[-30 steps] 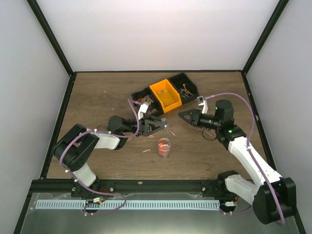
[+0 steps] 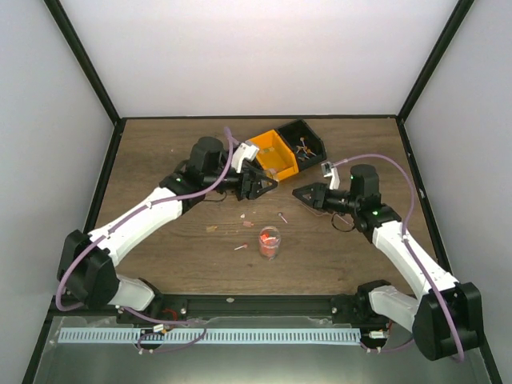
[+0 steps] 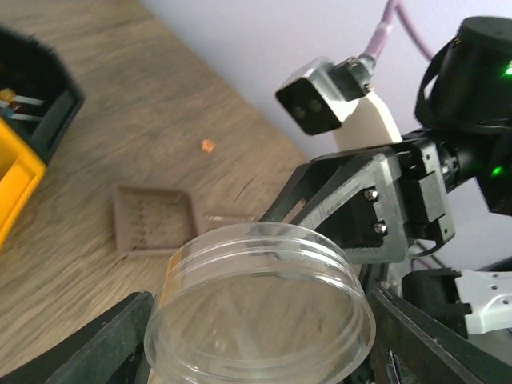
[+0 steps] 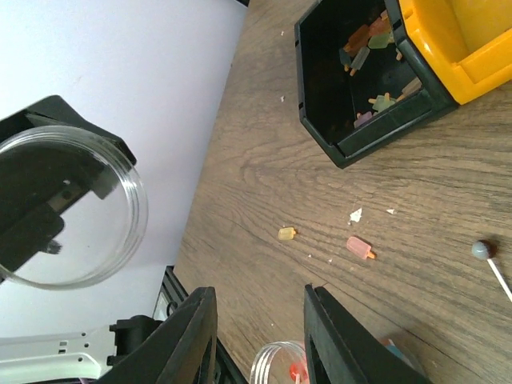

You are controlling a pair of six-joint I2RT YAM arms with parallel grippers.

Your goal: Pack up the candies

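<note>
My left gripper [image 2: 264, 185] is shut on a clear round lid [image 3: 260, 320], raised over the table left of my right gripper [image 2: 301, 194]; the lid shows large in both wrist views. My right gripper has a gap between its fingers, with nothing visible held. A clear jar [image 2: 269, 249] with red candy inside stands below on the table. Small candies lie loose around it: a pink one [image 4: 358, 248], a yellow one [image 4: 286, 233] and a lollipop [image 4: 483, 250].
A yellow bin [image 2: 272, 150] and black bins [image 4: 348, 146] with candies stand at the back centre. A shallow brown tray [image 3: 154, 220] lies on the table in the left wrist view. The table's outer left area is clear.
My left arm has risen and stretched out, carrying the lid up and toward the back, away from above the jar. The right arm has barely moved.
</note>
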